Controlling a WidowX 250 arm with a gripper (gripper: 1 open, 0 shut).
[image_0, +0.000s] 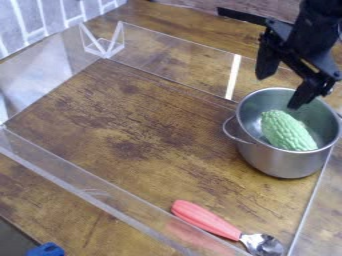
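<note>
My gripper hangs at the upper right, dark and open, just above a steel pot with a loop handle on its side. Inside the pot lies a pale green, bumpy vegetable. Nothing shows between the gripper's fingers. At the bottom right, a spoon-like utensil with a pink handle and metal head lies on the wooden table.
Clear plastic walls border the work area along the left, back and front. A small blue object sits at the bottom left corner. The middle and left of the table are bare.
</note>
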